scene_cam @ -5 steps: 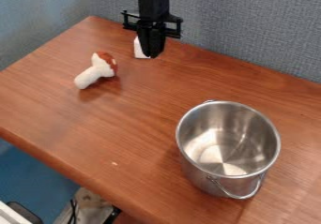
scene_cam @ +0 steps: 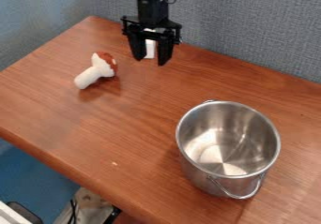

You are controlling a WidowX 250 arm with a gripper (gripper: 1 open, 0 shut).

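My black gripper (scene_cam: pixel 150 50) is at the back of the wooden table, low over a small white object (scene_cam: pixel 150 47) that is partly hidden behind it. Its two dark fingers stand apart on either side; whether they touch the object cannot be told. A white mushroom-like toy (scene_cam: pixel 93 72) with a red-brown patch lies on its side to the left front of the gripper. A steel pot (scene_cam: pixel 226 125) with handles stands at the right front, empty.
The middle and left front of the wooden table (scene_cam: pixel 113 143) are clear. A grey padded wall (scene_cam: pixel 251 31) runs behind the table's back edge.
Compared with a second ago, my gripper sits a little lower and its fingers show wider apart around the white object. The toy and pot are unchanged.
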